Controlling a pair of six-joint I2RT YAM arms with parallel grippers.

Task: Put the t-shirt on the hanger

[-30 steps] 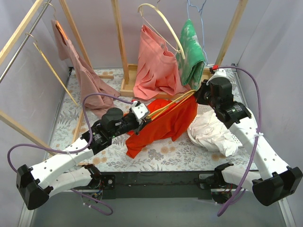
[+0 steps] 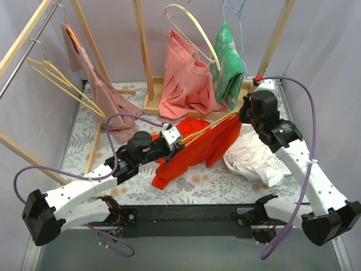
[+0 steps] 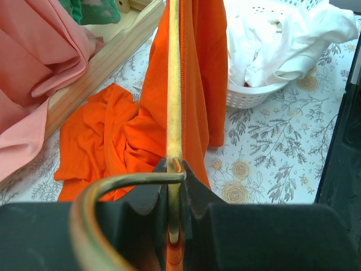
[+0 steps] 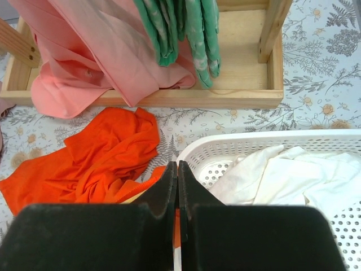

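Observation:
An orange t-shirt hangs in a slant between my two arms, its lower part spread over the table. A yellow hanger runs along the shirt's top edge, and its hook curves out toward the left wrist camera. My left gripper is shut on the hanger near the hook. At the hanger's far end, my right gripper is closed, with the shirt's stretched upper edge reaching its fingertips. Orange cloth shows beside and below those fingers; the pinched bit itself is hidden.
A white basket with white cloth stands under the right arm. Behind hang a pink garment, a green one and a cream hanger. At left, an empty yellow hanger and a brownish-pink garment hang from the rail.
Both grippers have shifted slightly right, the shirt and held hanger moving with them. The empty hanger on the left rail has turned from edge-on to showing its open shape.

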